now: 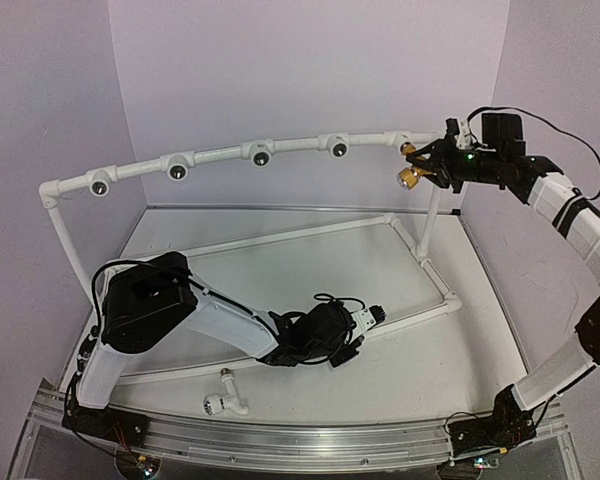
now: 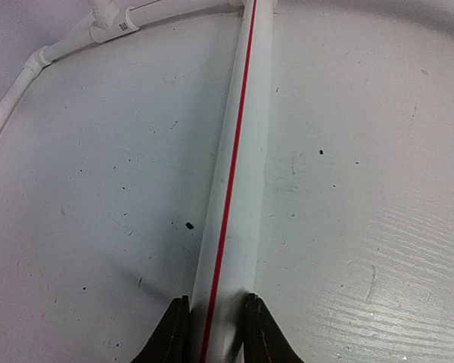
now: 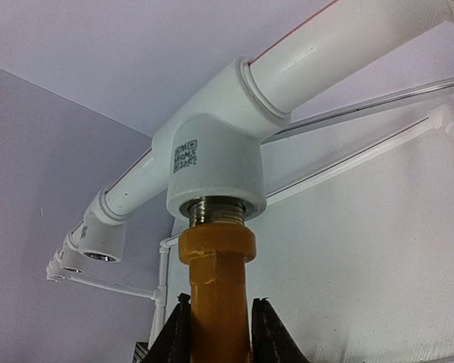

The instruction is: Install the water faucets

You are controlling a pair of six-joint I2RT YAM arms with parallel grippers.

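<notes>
My right gripper is shut on an orange faucet (image 3: 216, 280), whose threaded end sits at the mouth of a white tee fitting (image 3: 216, 162) near the right end of the upper pipe. My left gripper is low at the front bar of the floor frame (image 2: 238, 181), with its fingers on either side of the red-striped pipe; whether they press on it I cannot tell.
The other tee fittings along the upper pipe (image 1: 220, 154) show dark open mouths. A loose white pipe piece (image 1: 230, 403) lies on the front floor. The walls stand close around the frame.
</notes>
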